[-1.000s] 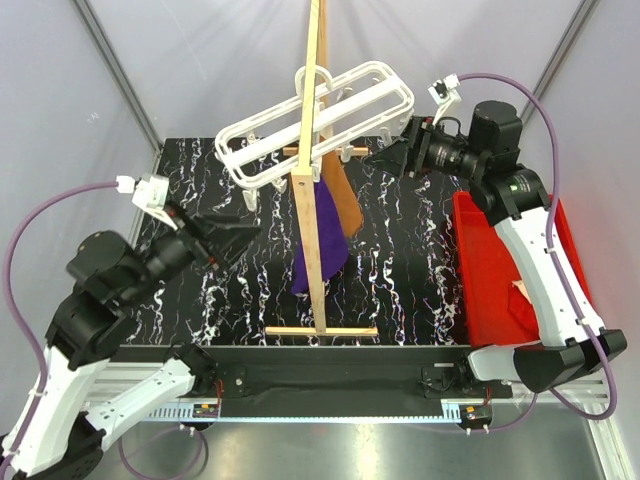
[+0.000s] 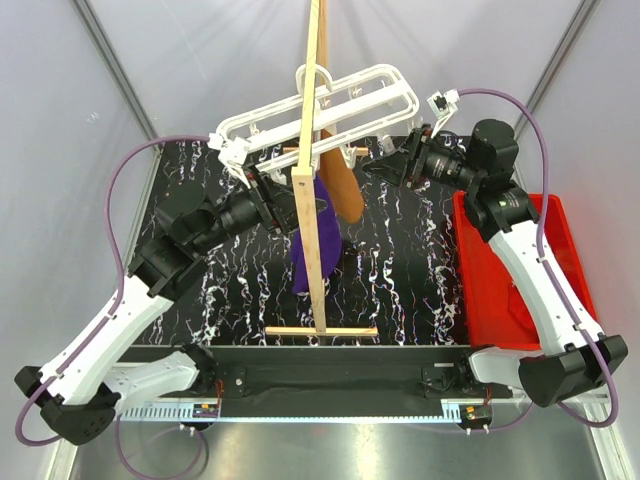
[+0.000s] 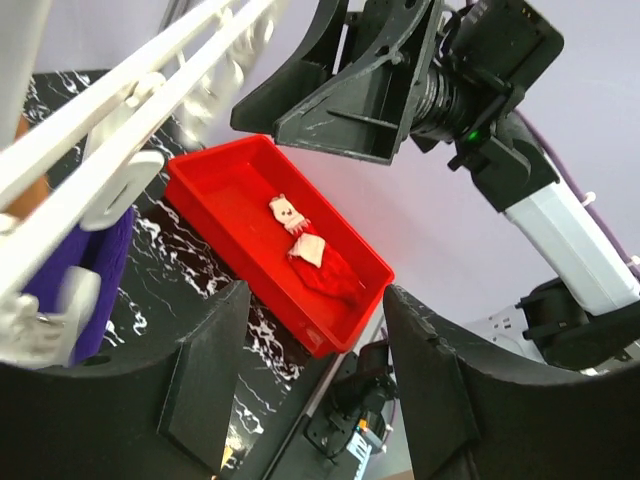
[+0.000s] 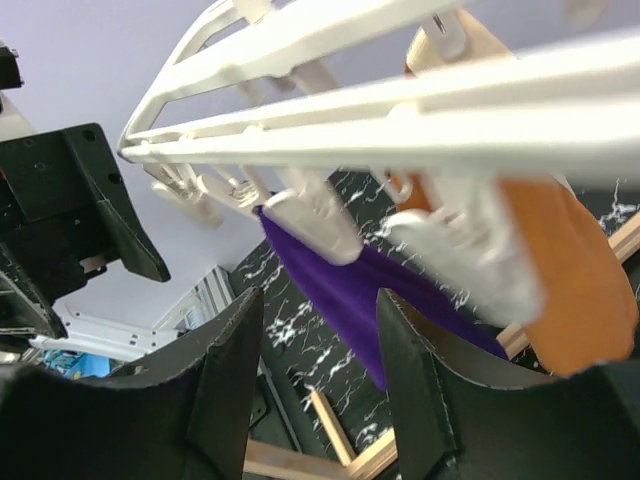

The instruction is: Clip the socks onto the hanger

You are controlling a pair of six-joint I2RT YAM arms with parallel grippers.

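Observation:
The white hanger [image 2: 352, 107] hangs from the wooden stand, its clips along the frame. A purple sock [image 2: 328, 240] and an orange-brown sock [image 2: 342, 178] hang below it, both also seen in the right wrist view. My left gripper [image 2: 292, 205] is at the hanger's near side, beside the stand's post; its fingers [image 3: 215, 370] are apart with nothing between them. At the hanger's right end is my right gripper [image 2: 388, 170], fingers [image 4: 236, 370] also apart and empty, with white clips [image 4: 318, 212] just beyond. Inside the red bin [image 3: 218, 212] lies a red-and-white sock [image 3: 318, 262].
The wooden post [image 2: 308, 240] stands in the middle, between the two grippers. Its base bar [image 2: 350, 331] lies on the black marbled table [image 2: 408, 285]. The red bin is at the right, beneath my right arm. Table surface is clear on both sides of the stand.
My left gripper has moved right and toward the back, to the hanger and post. The hanger and hanging socks have swung somewhat. My right gripper has shifted only slightly.

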